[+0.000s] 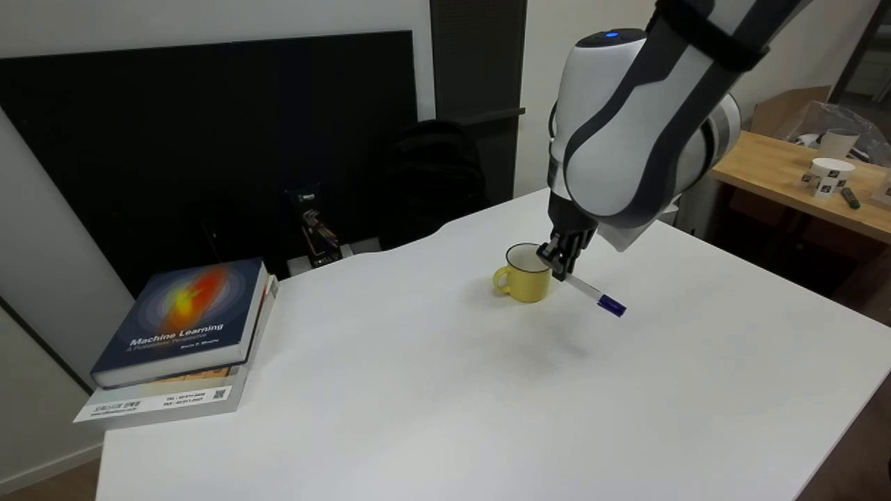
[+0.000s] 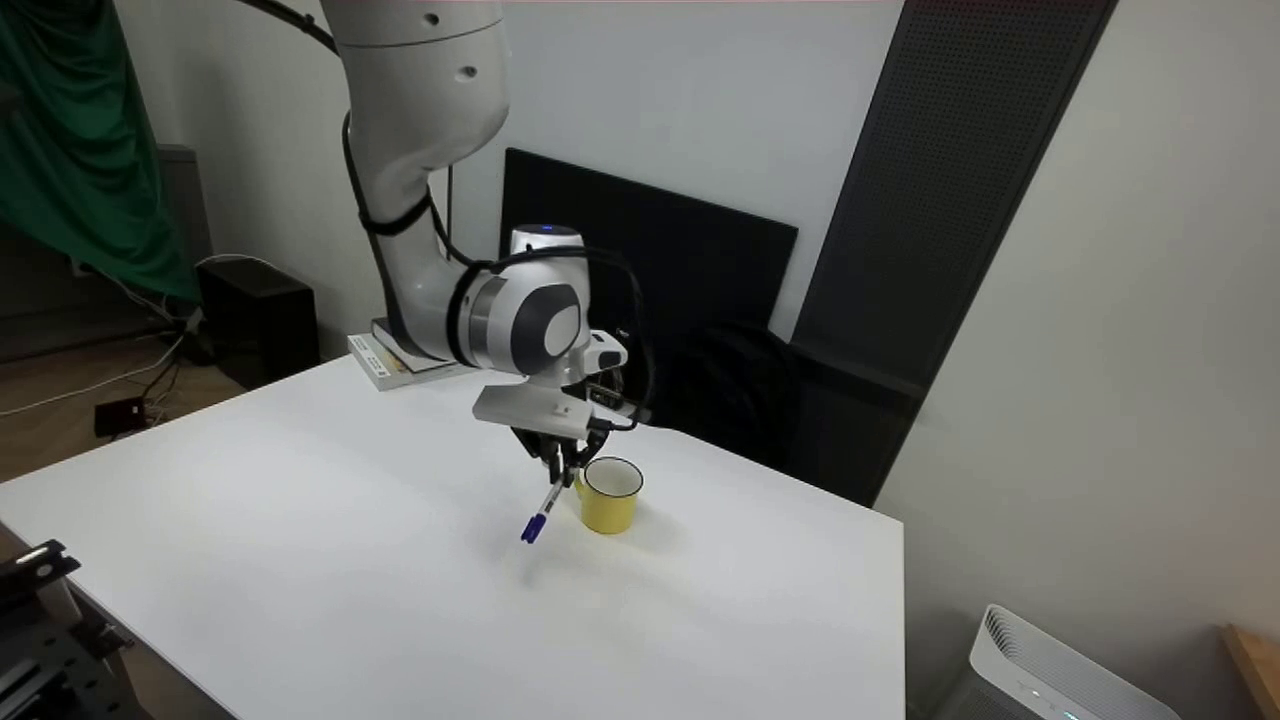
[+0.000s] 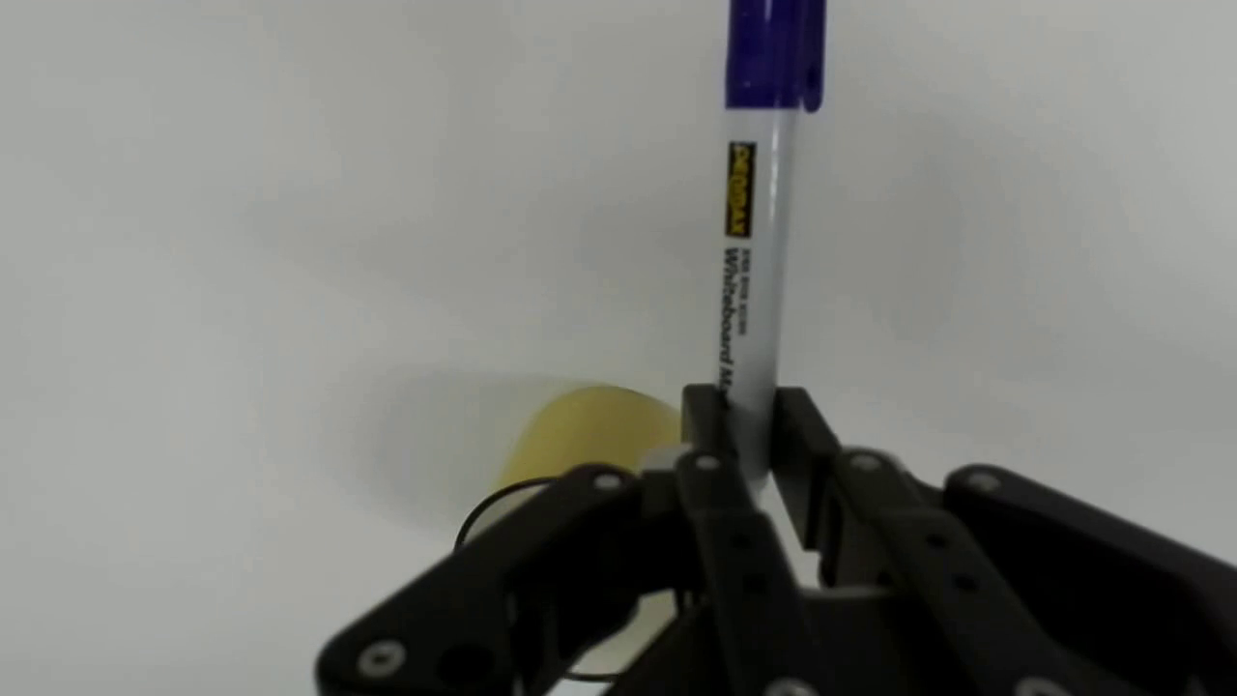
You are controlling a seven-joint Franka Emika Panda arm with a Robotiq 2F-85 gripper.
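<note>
A white whiteboard marker [image 3: 754, 267] with a purple-blue cap is pinched near its uncapped end by my gripper. In exterior view 1 the marker [image 1: 582, 288] slants down to the right, its cap lowest, clear of the table. My gripper [image 1: 557, 260] is shut on it, just right of the yellow mug [image 1: 527, 284]. The mug stands upright on the table, handle to the left there, its white inside showing. Exterior view 2 has the marker [image 2: 546, 504] to the left of the mug [image 2: 608, 509]. In the wrist view my fingers hide part of the mug [image 3: 591, 435].
Two stacked books [image 1: 179, 325] lie at the left end of the white table [image 1: 401, 392]. The table's front and middle are bare. A black panel [image 1: 209, 142] and a dark backpack [image 1: 434, 184] stand behind its back edge.
</note>
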